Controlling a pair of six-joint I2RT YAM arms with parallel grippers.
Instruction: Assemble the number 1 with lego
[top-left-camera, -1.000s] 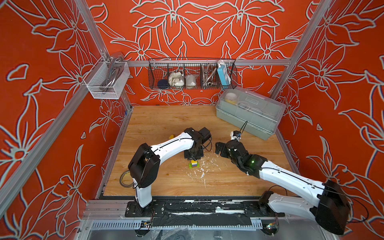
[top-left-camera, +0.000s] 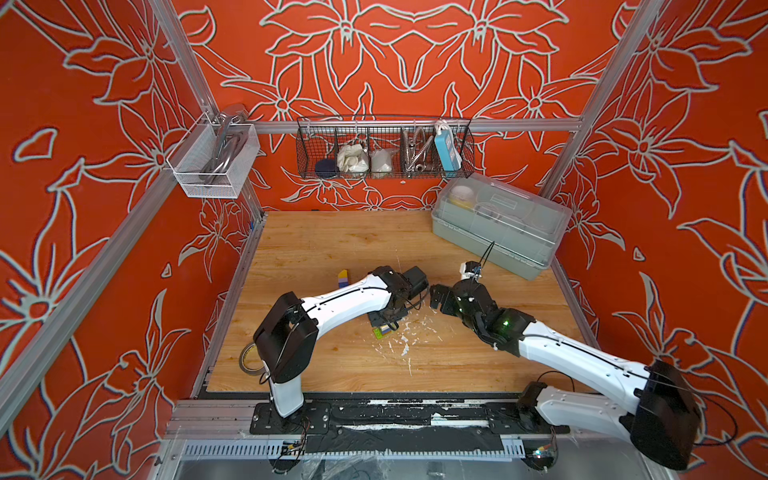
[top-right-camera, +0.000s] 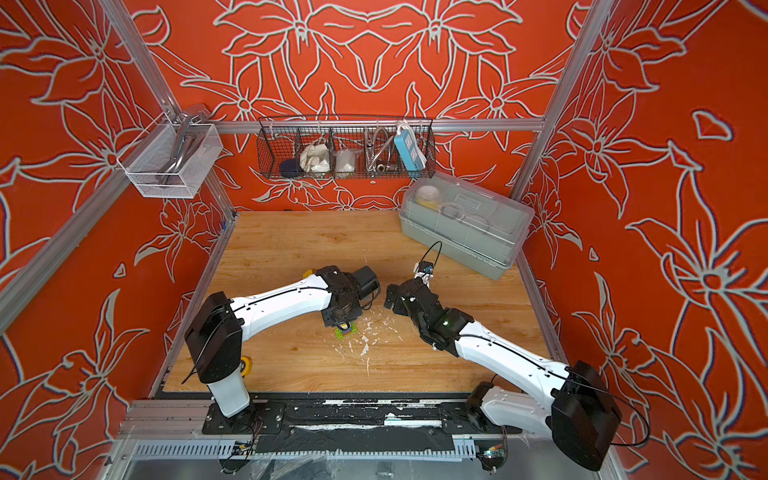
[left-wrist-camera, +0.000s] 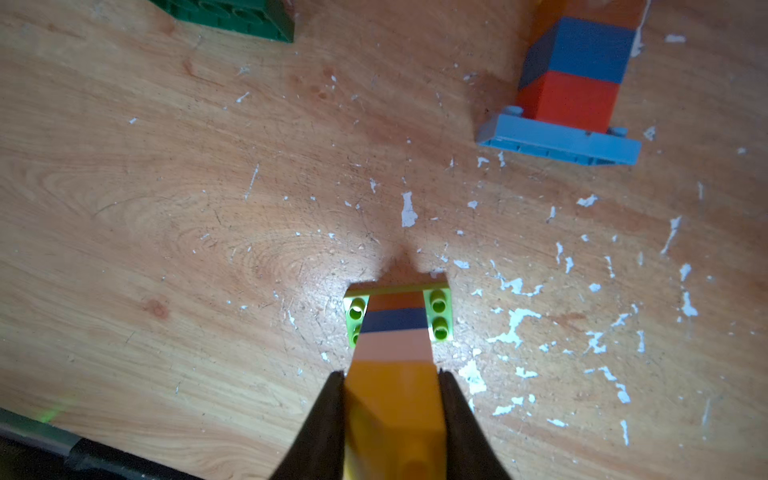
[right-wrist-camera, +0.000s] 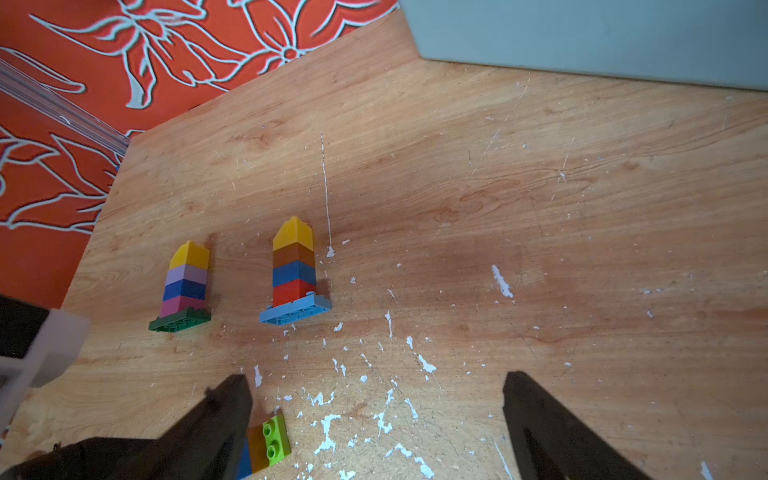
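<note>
A lime green base (left-wrist-camera: 443, 329) bears a stack of bricks: brown, blue (left-wrist-camera: 393, 320), pinkish and, on top, a yellow-orange brick (left-wrist-camera: 395, 392). My left gripper is shut on that top brick, one finger on either side. The stack rises toward the left wrist camera, and from above the gripper and arm hide most of it. In the right wrist view the lime green base (right-wrist-camera: 277, 439) shows beside the right gripper's own dark finger. My right gripper stands open and empty over the table, to the right of the stack.
Two other brick towers stand farther back: one on a light blue base (right-wrist-camera: 296, 309), one on a dark green base (right-wrist-camera: 180, 321). A tape roll (top-left-camera: 252, 359) lies front left. A grey box (top-left-camera: 500, 226) occupies the back right.
The left gripper has shifted slightly left and turned over the stack, covering more of its top. The lime green base now looks turned in the top left view. The right arm is still.
</note>
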